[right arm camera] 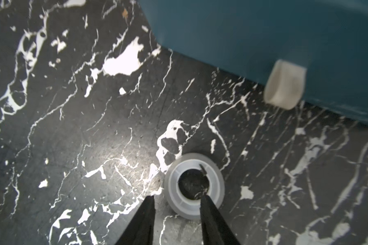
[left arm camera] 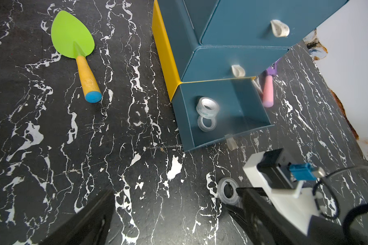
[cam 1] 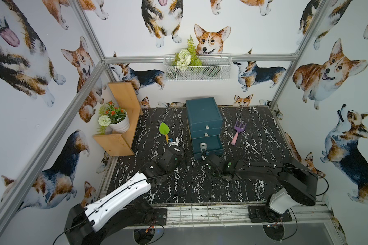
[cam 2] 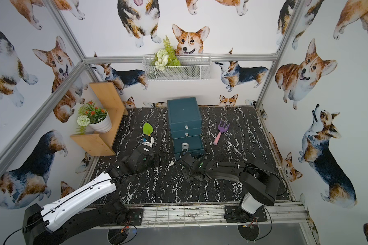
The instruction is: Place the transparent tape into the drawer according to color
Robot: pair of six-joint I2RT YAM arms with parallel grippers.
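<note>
A clear tape roll [right arm camera: 173,200] lies flat on the dark marbled table, in front of the open bottom drawer [left arm camera: 233,98] of a blue cabinet. Over it, the right gripper is partly open; its two fingers reach the roll's near edge, and neither clearly grips it. Inside the drawer, toward its left side, are two more rolls: a thicker tape [left arm camera: 207,107] and a thinner ring [left arm camera: 207,123] partly beneath it. My left gripper stands open left of the right one, blurred fingers wide apart and empty.
Left of the cabinet lies a green trowel [left arm camera: 88,77]; to its right, a purple-and-pink fork [cam 1: 237,131]. A wooden shelf [cam 1: 128,118] with a potted plant [cam 1: 119,122] borders the left side. Both grippers are close together at the drawer's front.
</note>
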